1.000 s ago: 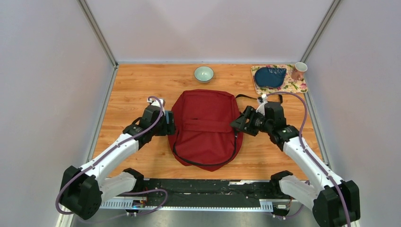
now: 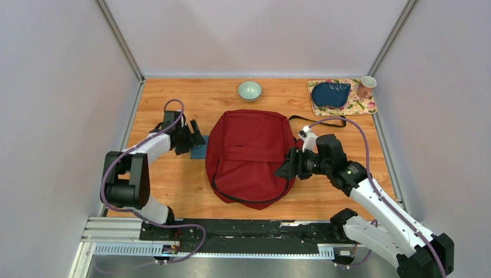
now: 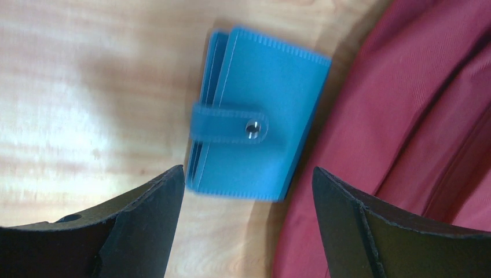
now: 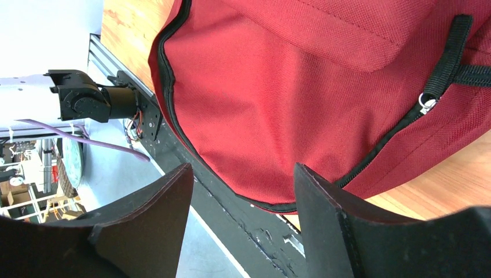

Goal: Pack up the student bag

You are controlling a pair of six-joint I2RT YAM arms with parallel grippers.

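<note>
The red backpack lies flat in the middle of the wooden table. A blue snap-strap wallet or notebook lies on the wood at its left side. My left gripper stands open above the blue item, nothing between its fingers. My right gripper is open over the backpack's lower right part, where a black zipper runs with its pull visible. Nothing is between the right fingers.
A mint bowl sits at the back. A floral tray at the back right holds a dark blue pouch and a cup. A black strap lies below the tray. The table's back left is clear.
My left arm has moved left and back, off the backpack's edge to over the blue item. My right gripper has shifted slightly toward the front left over the backpack.
</note>
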